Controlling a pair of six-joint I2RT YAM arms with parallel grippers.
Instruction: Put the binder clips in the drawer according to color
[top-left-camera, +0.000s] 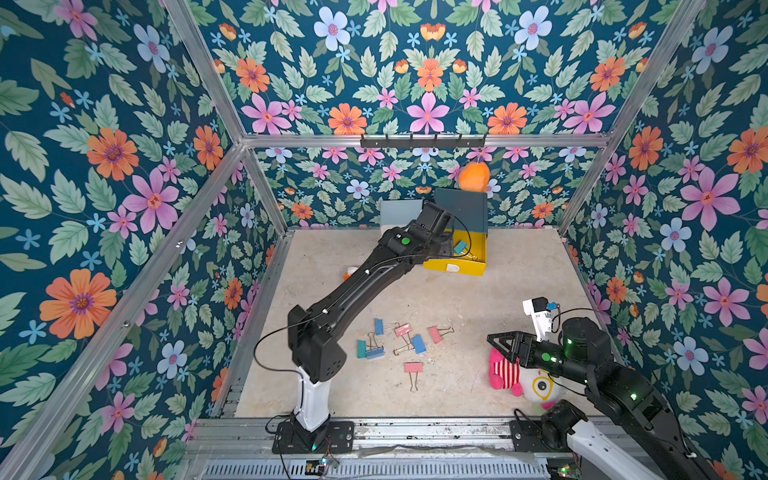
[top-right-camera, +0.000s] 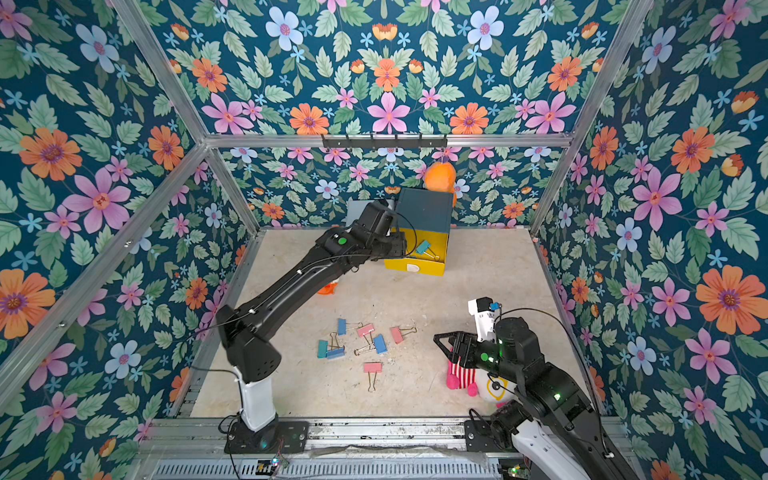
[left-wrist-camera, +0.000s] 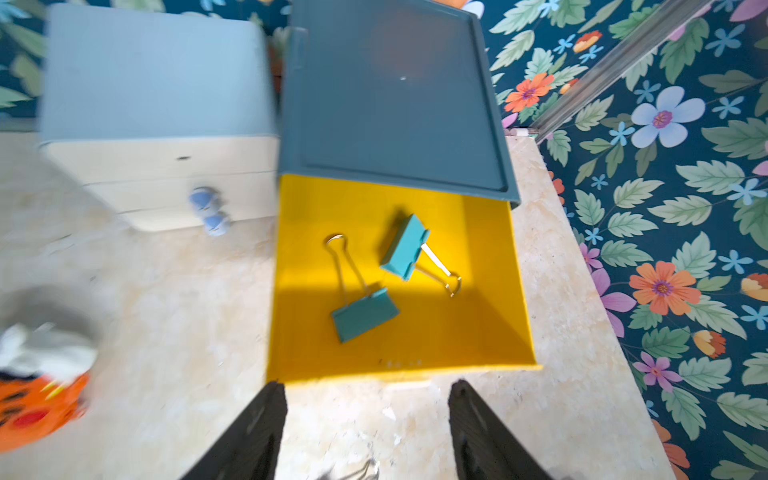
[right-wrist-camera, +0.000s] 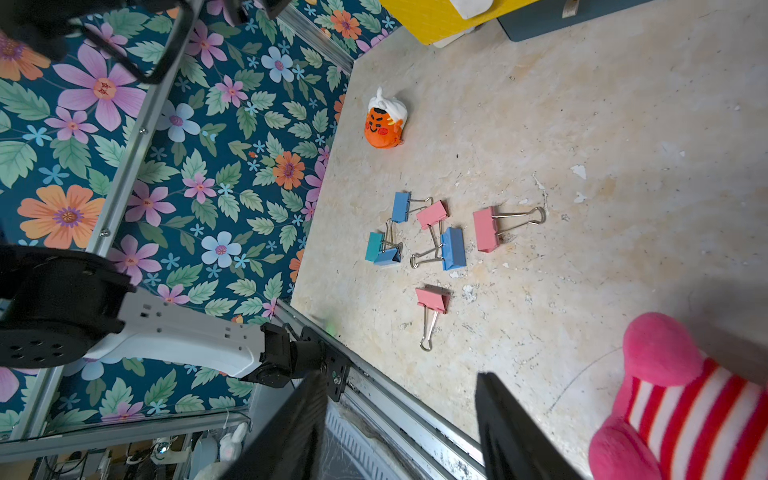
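A yellow drawer (left-wrist-camera: 320, 208) stands open beneath a dark grey top, holding two teal binder clips (left-wrist-camera: 404, 248). My left gripper is open just in front of it, with nothing between its fingers. Pink clips (right-wrist-camera: 485, 229), blue clips (right-wrist-camera: 453, 248) and a teal clip (right-wrist-camera: 373, 246) lie loose on the middle front of the table. My right gripper hangs at the right, above the striped plush and facing the clips, its fingers apart and empty.
An orange toy (right-wrist-camera: 384, 122) sits left of the drawer. A pink striped plush (right-wrist-camera: 680, 400) lies at the front right. A light grey box (left-wrist-camera: 160, 80) is left of the drawer. The table (top-left-camera: 520, 280) is clear at the centre right.
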